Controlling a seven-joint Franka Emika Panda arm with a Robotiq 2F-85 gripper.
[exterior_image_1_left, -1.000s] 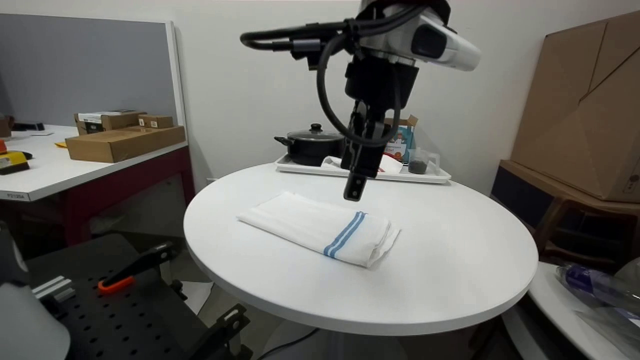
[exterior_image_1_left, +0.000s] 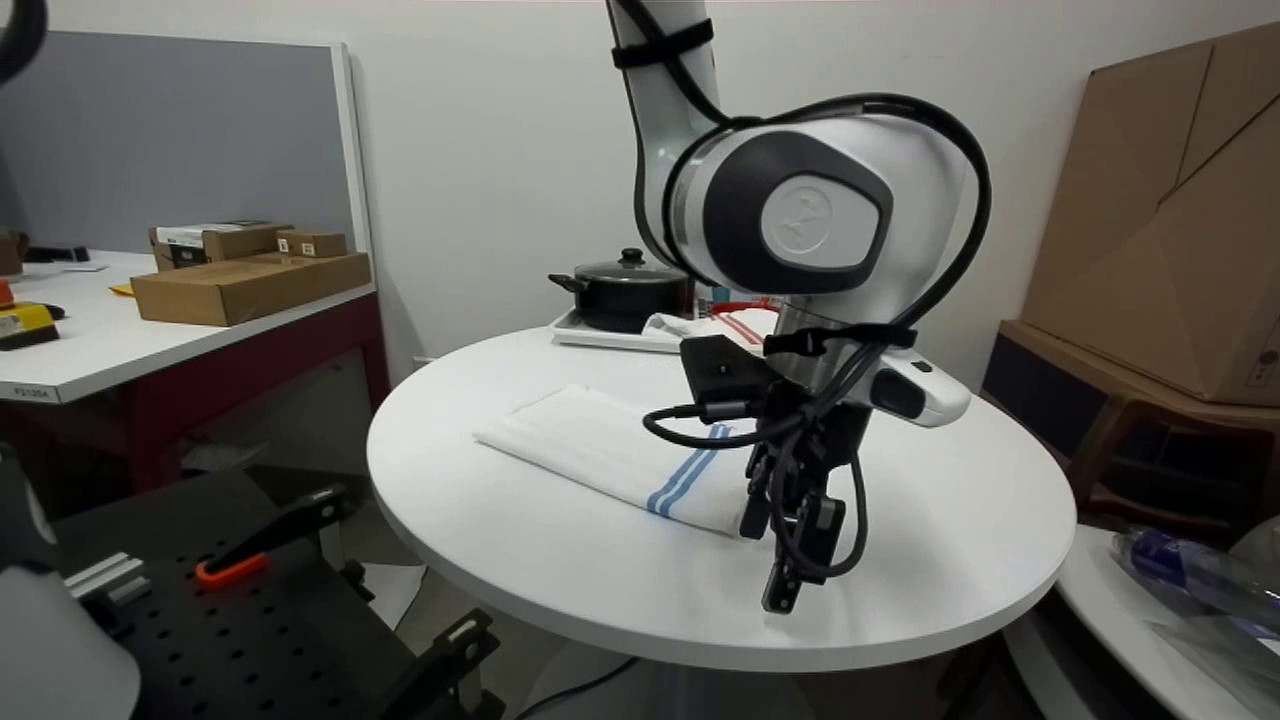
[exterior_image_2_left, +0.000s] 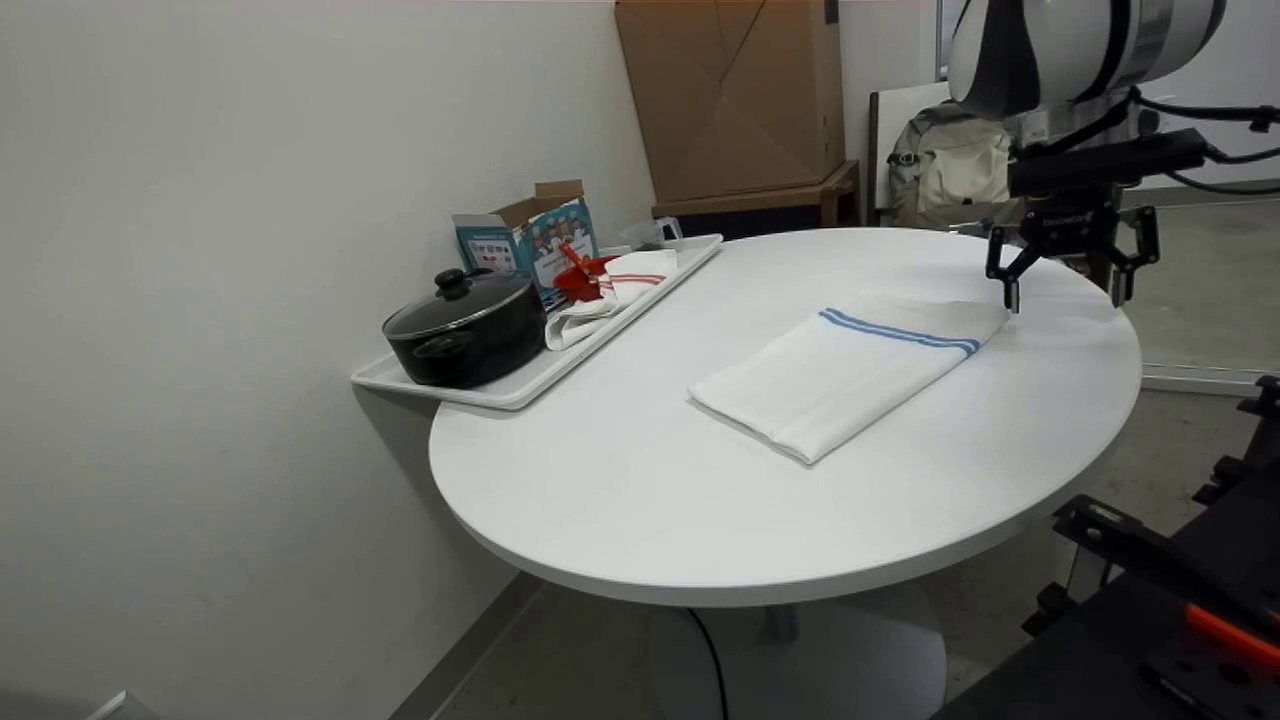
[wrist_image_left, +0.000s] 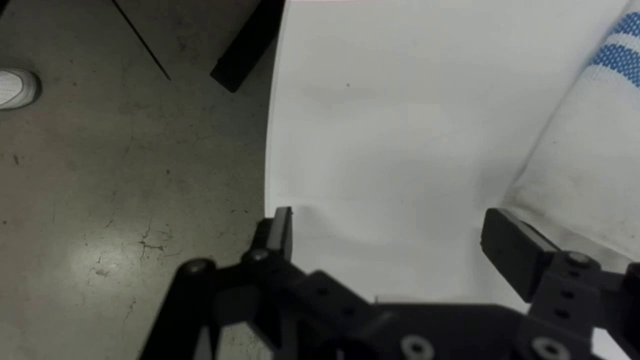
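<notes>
A folded white towel (exterior_image_1_left: 600, 454) with blue stripes lies flat on the round white table (exterior_image_2_left: 624, 504). In the second exterior view the whole towel (exterior_image_2_left: 852, 378) shows, its striped end toward my gripper (exterior_image_2_left: 1068, 298). The gripper (exterior_image_1_left: 774, 562) hangs low beside that end, near the table's edge, fingers wide apart with nothing between them. From the wrist, one finger (wrist_image_left: 516, 255) is right by the corner of the towel (wrist_image_left: 591, 162), and the other is over the table's rim. Whether the near finger touches the cloth, I cannot tell.
Against the wall, a white tray (exterior_image_2_left: 516, 394) holds a black lidded pot (exterior_image_2_left: 468, 330), a red-striped cloth (exterior_image_2_left: 636, 276), a red item and a carton (exterior_image_2_left: 558, 246). Most of the tabletop is bare. Beyond the rim the floor (wrist_image_left: 132, 180) drops away.
From high over the table, my gripper has come down and toward the front, to the towel's striped end. The towel lies where it was.
</notes>
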